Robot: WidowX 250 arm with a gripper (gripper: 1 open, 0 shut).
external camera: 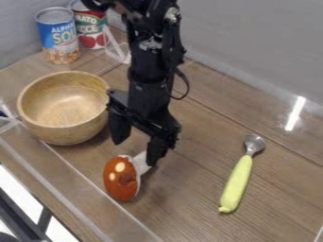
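The black robot gripper (pixel 138 140) hangs open over the pale stem of a toy mushroom (pixel 123 178), whose rounded brown cap with cream spots lies toward the front. A wooden bowl (pixel 44 99) stands to the left of the gripper. Whether the fingers touch the stem is hard to tell.
A green-handled utensil (pixel 237 177) lies at the right. An alphabet soup can (pixel 59 36) and a tomato can (pixel 93 28) stand at the back left. The wooden counter (pixel 195 198) is clear between the mushroom and the utensil, with a wall behind.
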